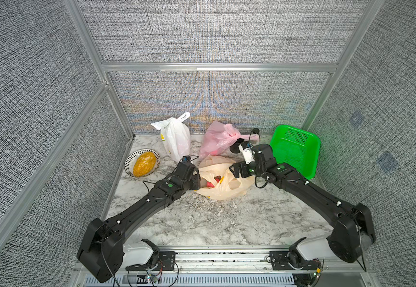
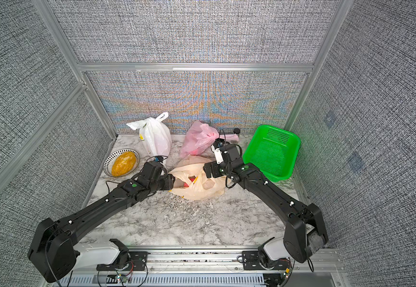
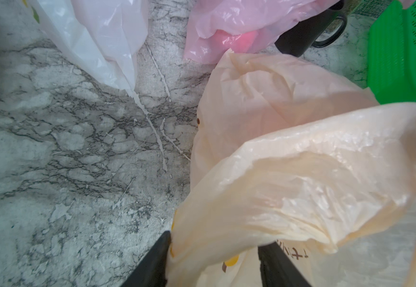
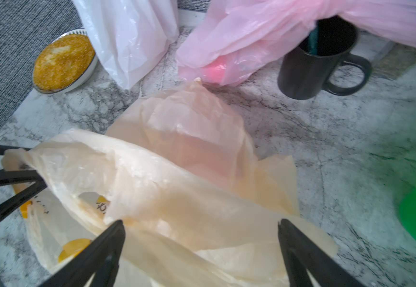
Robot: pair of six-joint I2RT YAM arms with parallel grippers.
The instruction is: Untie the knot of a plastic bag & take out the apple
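Note:
A thin cream plastic bag [image 1: 227, 189] lies spread in the middle of the table, its mouth open and no knot showing. Something red [image 1: 209, 184] shows inside it; whether it is the apple I cannot tell. At the bag's left edge is my left gripper [image 1: 198, 182], its fingers [image 3: 152, 267] apart, with film of the bag reaching between them. Over the bag's right side my right gripper stands open. A fold of the bag [image 4: 184, 191] rises across the view between its fingers, not pinched.
Behind lie a white tied bag [image 1: 175, 136] and a pink tied bag [image 1: 217, 138], with a black mug [image 4: 308, 71] beside the pink one. A green basket [image 1: 318, 148] stands right; a bowl [image 1: 128, 167] with a yellow-brown item stands left. The front table is clear.

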